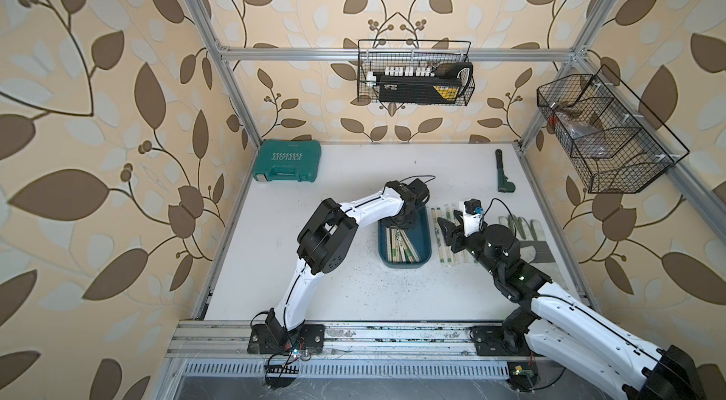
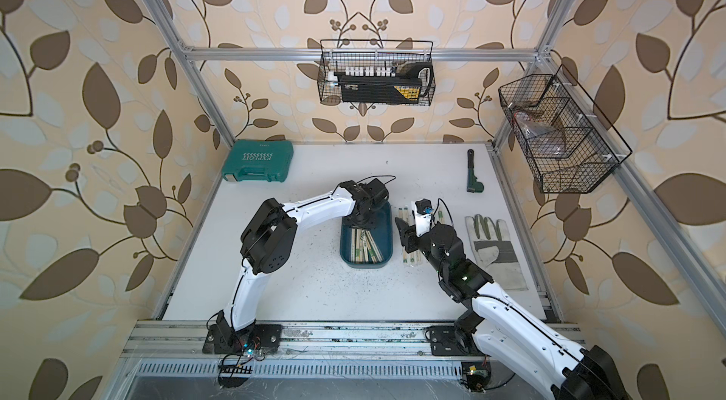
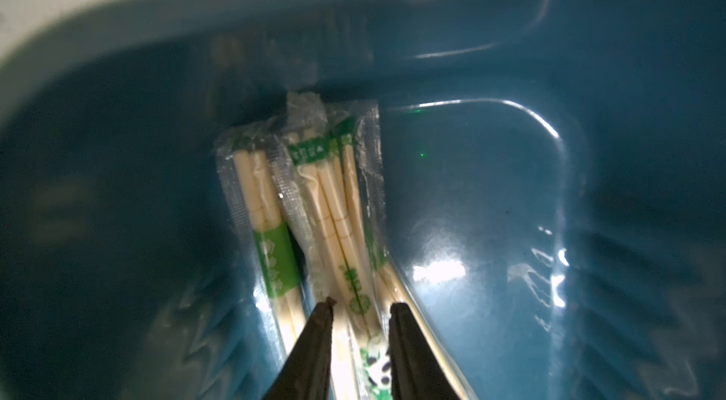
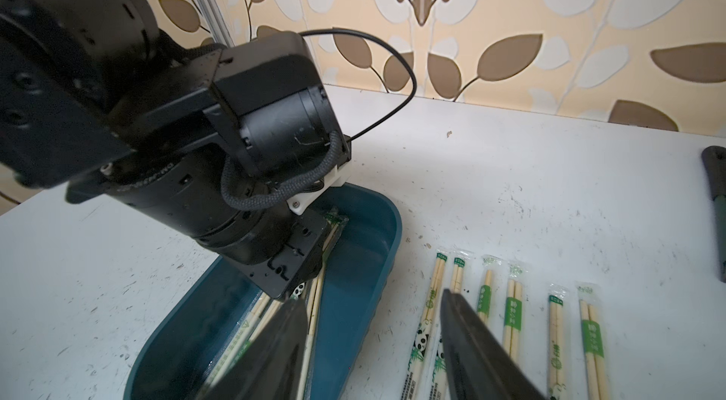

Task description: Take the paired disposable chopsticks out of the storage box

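A blue storage box (image 1: 422, 248) holds several wrapped pairs of chopsticks (image 3: 336, 233), green-banded and partly overlapping. My left gripper points down into it, its fingertips part open over the middle chopsticks; contact is unclear, and the arm hides the back of the box in the top views. My right gripper stands open beside the box, over a row of wrapped chopsticks (image 4: 511, 317) lying on the table, with nothing between its fingers.
A green case (image 2: 257, 160) lies at the back left, a dark green tool (image 2: 472, 173) at the back right, gloves (image 2: 499, 252) at the right. Wire baskets hang from the frame. The table's left part is otherwise clear.
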